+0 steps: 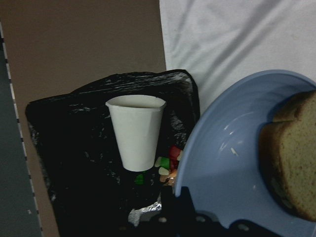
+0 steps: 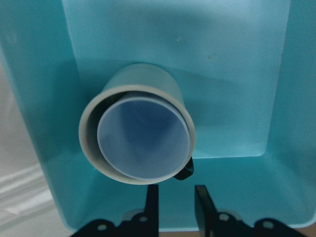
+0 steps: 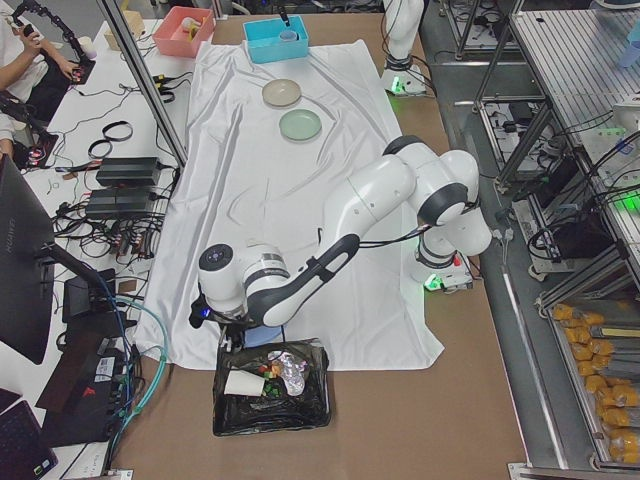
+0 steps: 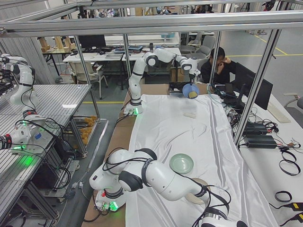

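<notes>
My left gripper is shut on the rim of a blue plate (image 1: 222, 173) carrying bread slices (image 1: 291, 158), held over the edge of a black-lined bin (image 1: 79, 148). A white paper cup (image 1: 136, 133), foil and coloured scraps lie in the bin. My right gripper is open, with nothing between its fingers, above a teal box (image 2: 232, 89) holding nested cups (image 2: 143, 138).
A green plate (image 3: 300, 124) and a beige plate (image 3: 281, 92) rest on the white cloth, whose middle is mostly clear. A pink bin (image 3: 185, 30) stands at the back left beside monitors and cables.
</notes>
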